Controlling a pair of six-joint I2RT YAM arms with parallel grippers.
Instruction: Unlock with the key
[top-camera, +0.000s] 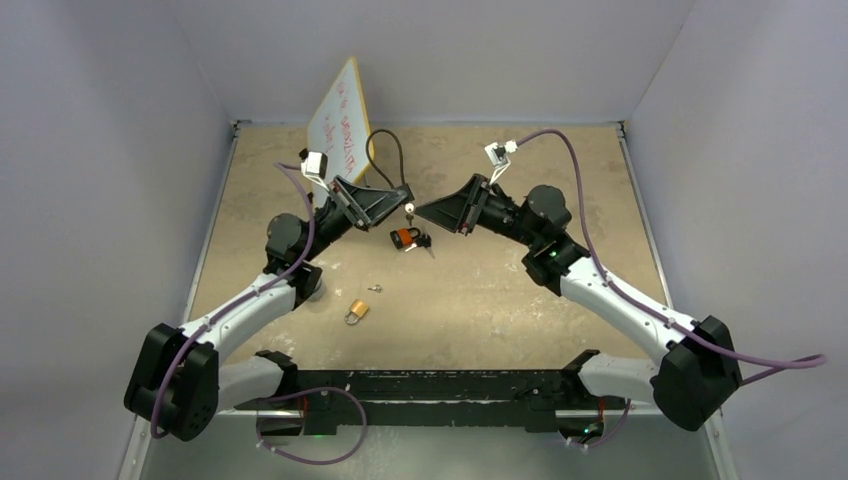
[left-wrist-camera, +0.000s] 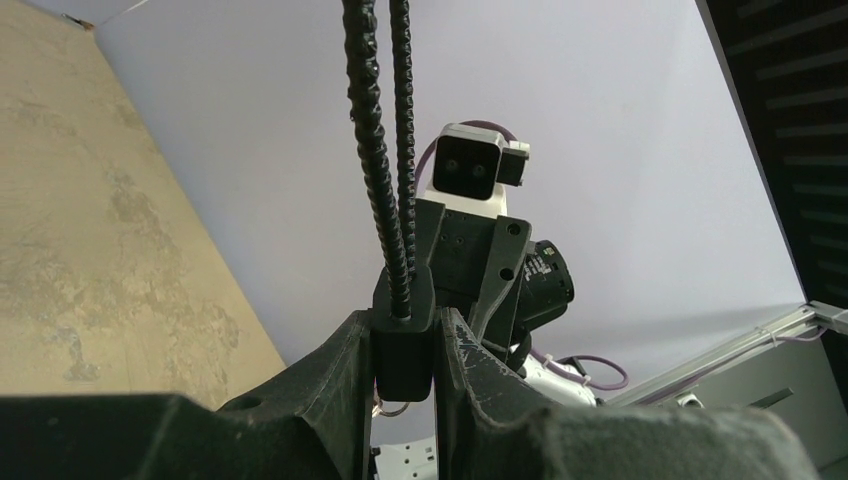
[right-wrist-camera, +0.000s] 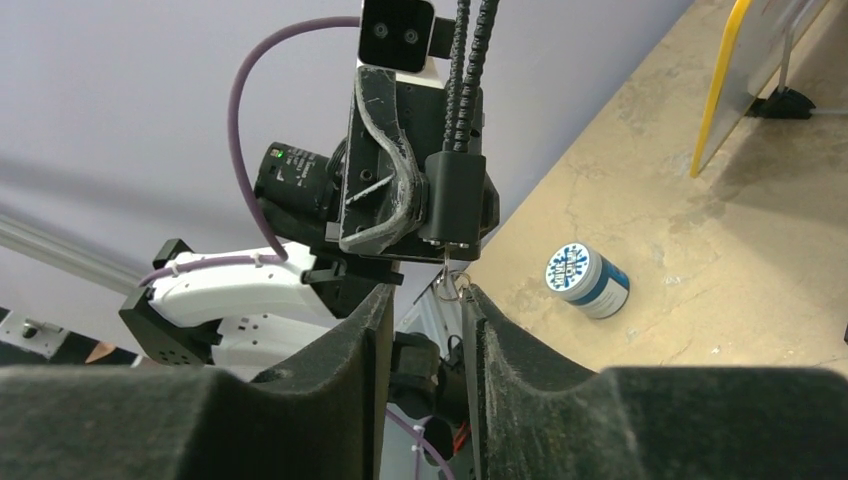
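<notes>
My left gripper is shut on the black body of a cable lock, whose looped cable rises above it. A small key on a ring hangs at the lock's underside, seen in the right wrist view. My right gripper points at it from the right, its fingers parted a little with the key just beyond their tips; whether anything touches them I cannot tell. An orange-and-black padlock with keys lies below on the table. A brass padlock and a small key lie nearer the front.
A white board with a yellow edge stands at the back left. A white-and-blue tub sits beside the left arm. The table's right part is mostly clear, with walls around it.
</notes>
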